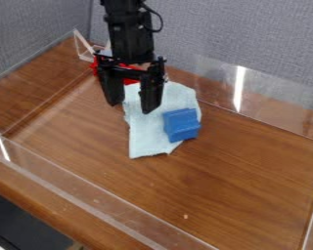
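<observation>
A pale cloth (149, 137) lies crumpled on the wooden table (225, 195), with a blue block (182, 125) on its right part. The black gripper (132, 94) hangs from the top of the view over the upper left of the cloth, open, its two fingers apart. A red object (120, 79) is partly hidden behind the gripper, at the back left of the cloth.
Clear low walls edge the table. Grey panels stand behind it. The front, left and right parts of the wooden surface are bare.
</observation>
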